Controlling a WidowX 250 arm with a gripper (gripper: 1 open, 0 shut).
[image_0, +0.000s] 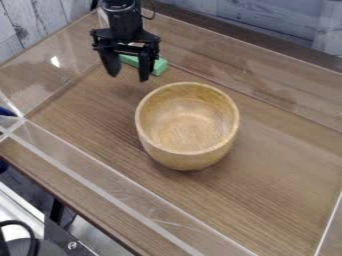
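Observation:
My black gripper (126, 58) is at the top centre, open, its two fingers pointing down over the wooden tabletop. A green object (154, 63) lies just behind it, partly hidden by the gripper. A large round tan bowl (186, 120) sits in the centre, in front of the gripper and apart from it.
The wooden surface is mostly clear on the right and at the lower left. Dark items show at the left edge and the lower left corner, too cut off to tell.

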